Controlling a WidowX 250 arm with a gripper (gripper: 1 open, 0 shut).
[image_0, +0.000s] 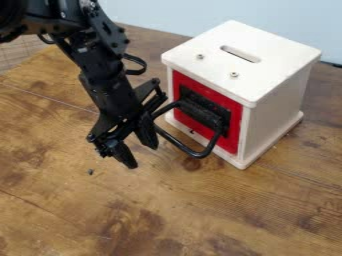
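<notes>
My black gripper hangs low over the wooden table, left of a white box with a red front panel. A black inset with a bent black bar handle sits on that panel, the bar sticking out toward me, close to the gripper. The fingertips point down, apparently apart, with nothing visible between them; how far the fingers stand is hard to judge.
The box has a slot and small screws on top. The wooden table is bare in the front and at the left, apart from a tiny dark speck.
</notes>
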